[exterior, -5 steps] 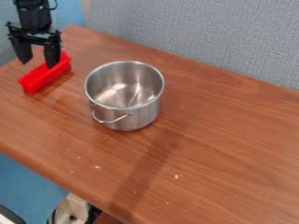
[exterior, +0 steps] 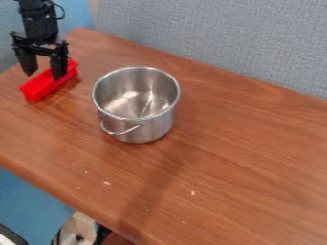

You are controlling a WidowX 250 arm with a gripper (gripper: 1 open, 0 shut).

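Note:
My black gripper [exterior: 40, 54] is at the upper left, open, its two fingers spread over a red rectangular block [exterior: 50, 83] lying on the wooden table near its left edge. One finger hangs along the block's far part. A stainless steel pot [exterior: 136, 114] with a wire handle stands to the right of the block, apart from it.
The wooden table [exterior: 243, 172] is clear across its right and front parts. A grey textured wall [exterior: 230, 43] runs along the back. Past the left edge lies a blue surface [exterior: 32, 182], with some hardware at the bottom left.
My gripper has shifted very slightly about the red block. The pot and block look unmoved.

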